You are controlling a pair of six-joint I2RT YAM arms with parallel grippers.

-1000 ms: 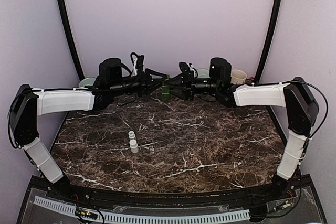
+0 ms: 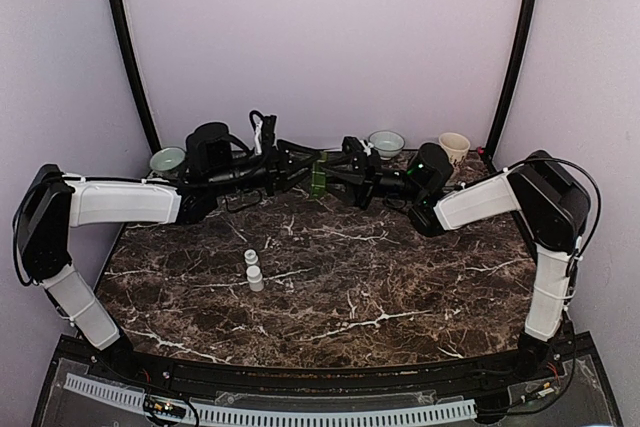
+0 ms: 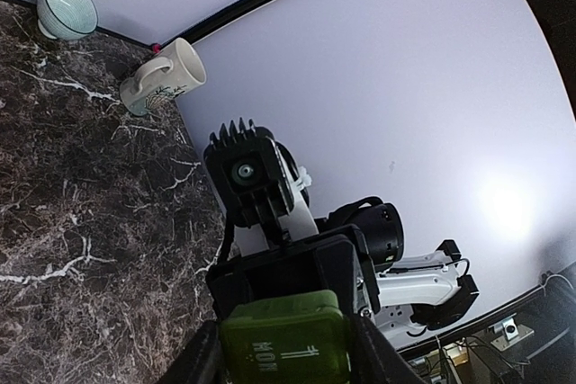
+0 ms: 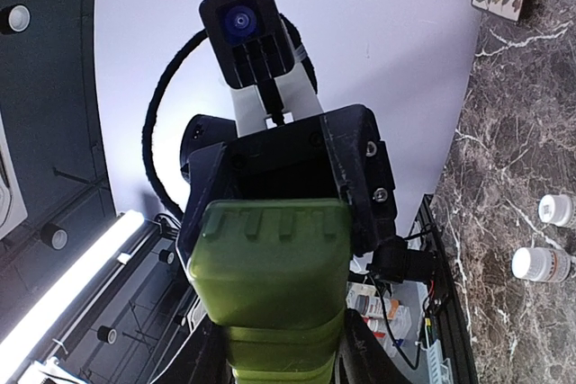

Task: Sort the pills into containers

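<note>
A green translucent container (image 2: 318, 179) is held in the air between my two arms at the middle of the top view. My left gripper (image 2: 308, 159) is shut on it from the left, and my right gripper (image 2: 338, 173) is shut on it from the right. In the left wrist view the green container (image 3: 286, 341) fills the space between the fingers; the right wrist view shows its ridged end (image 4: 270, 245) up close. Two white bottles (image 2: 254, 278) (image 2: 251, 258) stand on the marbled table, left of centre. No loose pills can be made out.
Pale bowls stand at the back left (image 2: 167, 160) and back middle (image 2: 386, 143). A white mug (image 2: 455, 147) is at the back right. The front and right of the marbled table (image 2: 420, 287) are clear.
Both arms have moved a little toward the front, the right one more and slightly to the right. The green container has shifted slightly and tilted. The white bottles have not moved.
</note>
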